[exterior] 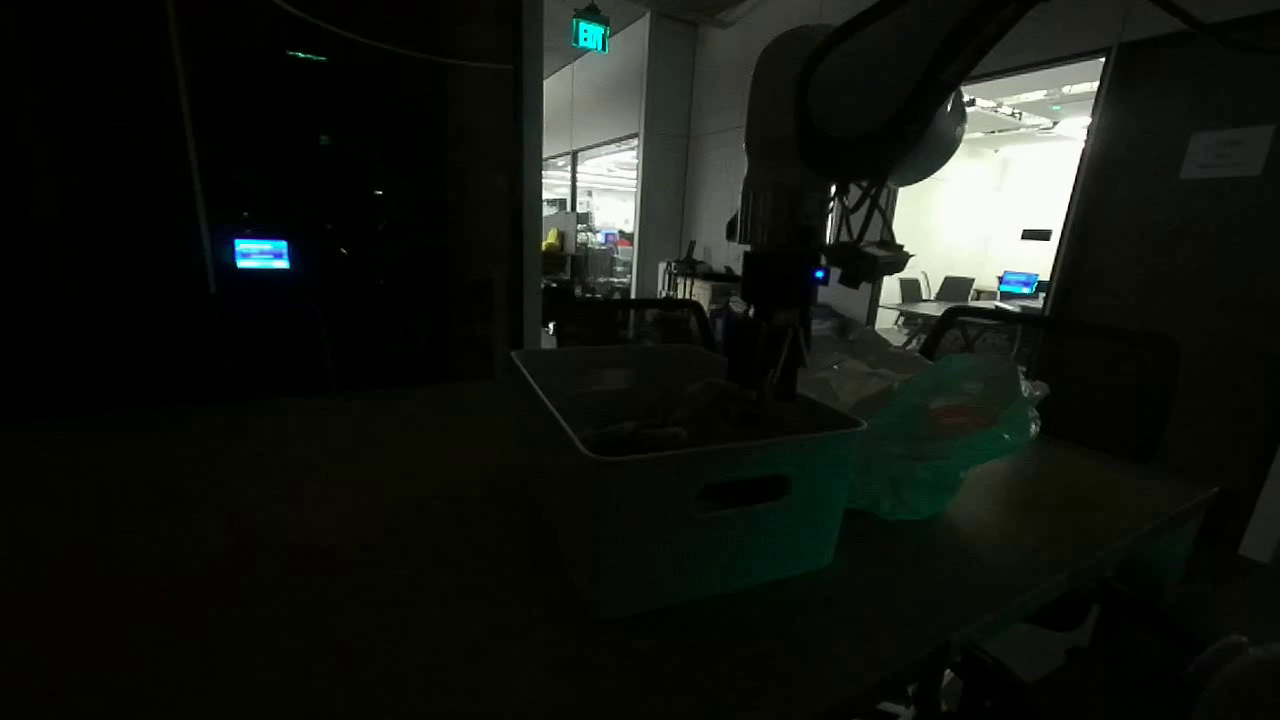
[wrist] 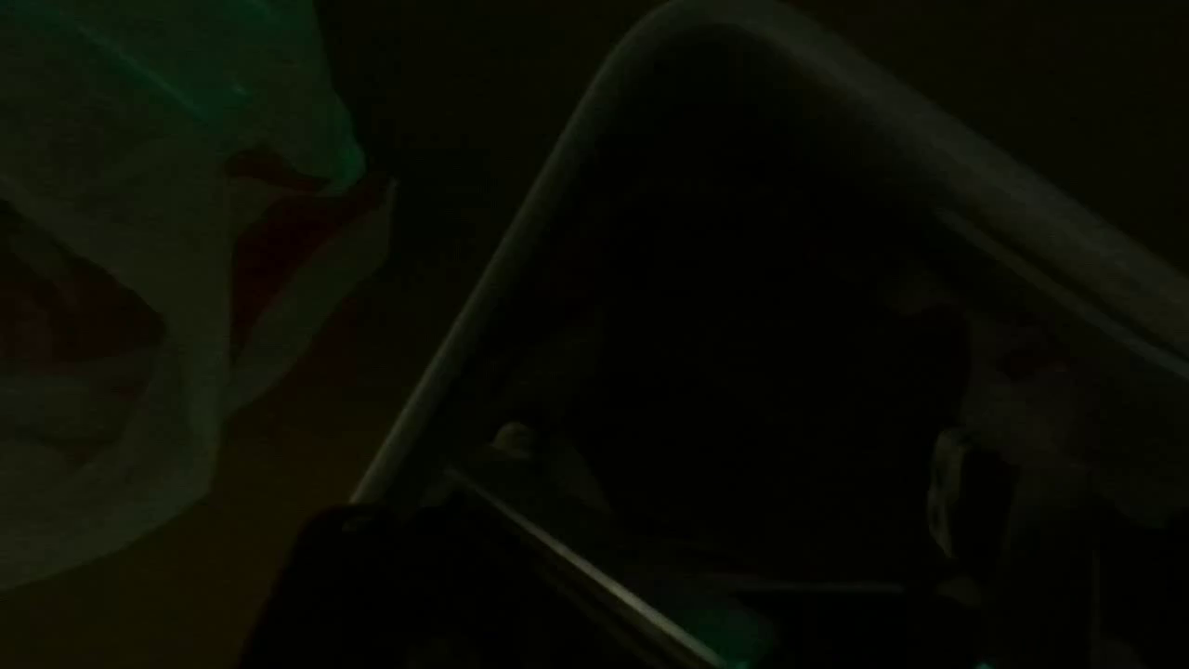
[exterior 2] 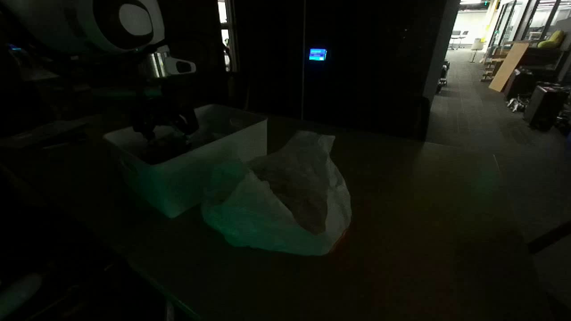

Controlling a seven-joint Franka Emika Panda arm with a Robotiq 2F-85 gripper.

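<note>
The room is very dark, so details are faint. A light bin point(exterior: 648, 528) stands on the table, and my gripper point(exterior 2: 167, 133) reaches down into its opening. The fingers are open, with their two fingers well apart in the wrist view, where a metal-edged finger point(wrist: 580, 563) shows at lower left. Below the gripper, dim lumpy contents point(exterior: 654, 434) lie in the bin; I cannot make out separate things or whether any touches the fingers. In the wrist view the bin's rim point(wrist: 490, 284) runs around the dark interior.
A crumpled white plastic bag point(exterior 2: 278, 230) with red marks sits on the table close beside the bin, its mouth open. Bare table point(exterior 2: 407, 214) extends beyond the bag. The table's edge point(exterior: 1080, 570) lies at the right in the first exterior view.
</note>
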